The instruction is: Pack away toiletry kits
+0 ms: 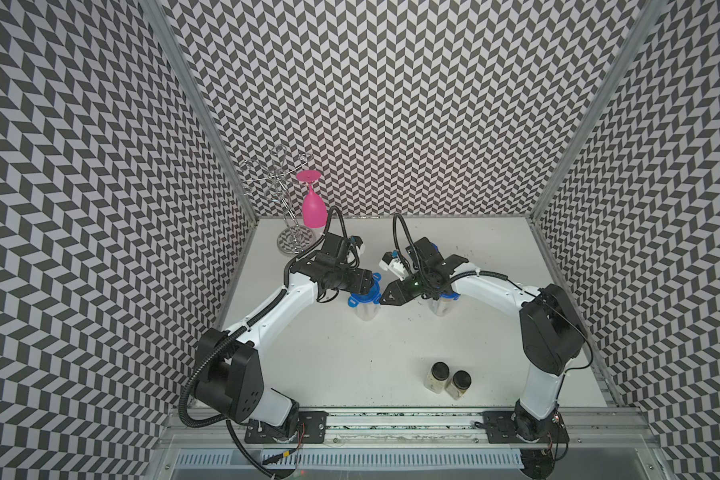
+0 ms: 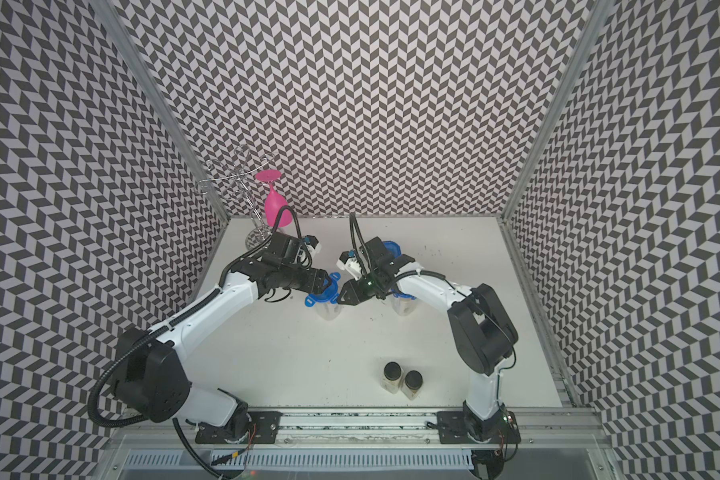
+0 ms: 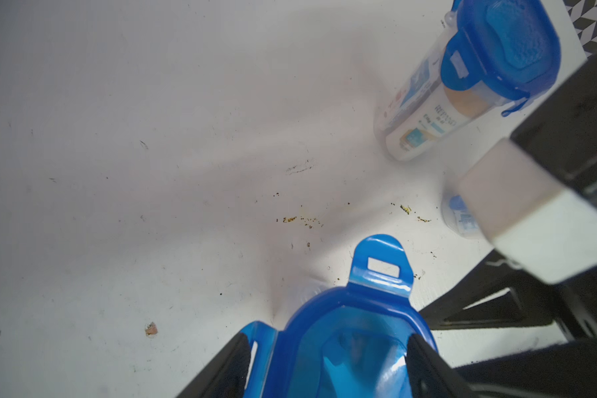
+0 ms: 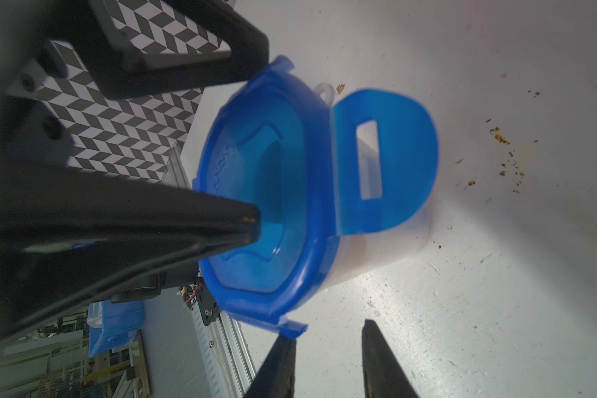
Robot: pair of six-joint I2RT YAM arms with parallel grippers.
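Note:
A clear container with a blue flap lid [image 3: 355, 331] stands mid-table, below my left gripper, whose parted fingers straddle the lid. In the right wrist view the left gripper's dark fingers reach across that lid [image 4: 292, 165]. My right gripper is beside the container, low in that view; whether anything is held between its fingertips is unclear. Another blue-lidded container [image 3: 497, 39], with small toiletries inside, stands nearby. A further small clear item [image 3: 461, 215] is partly hidden by an arm.
Two dark-capped jars [image 1: 438, 376] [image 1: 459, 384] stand near the front edge. A metal rack [image 1: 294, 238] with a pink glass [image 1: 314, 209] is at the back left. The front left and back right of the table are clear.

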